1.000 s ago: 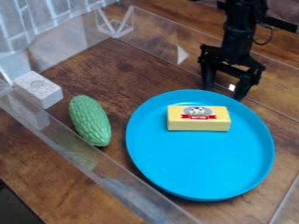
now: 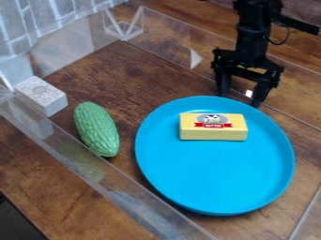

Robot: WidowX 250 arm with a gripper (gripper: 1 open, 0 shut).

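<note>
The black robot gripper [image 2: 246, 75] hangs at the upper right, over the wooden surface behind the blue plate [image 2: 213, 183]. Its dark fingers are apart, so it is open. A yellow butter box [image 2: 213, 133] with a red label lies on the upper part of the plate, apart from the gripper. A green bumpy vegetable [image 2: 97, 129] lies on the wood left of the plate.
A white speckled block [image 2: 41, 95] sits at the far left. A clear plastic wall [image 2: 75, 167] runs along the left and lower left, and another crosses the back. Bare wood fills the upper middle.
</note>
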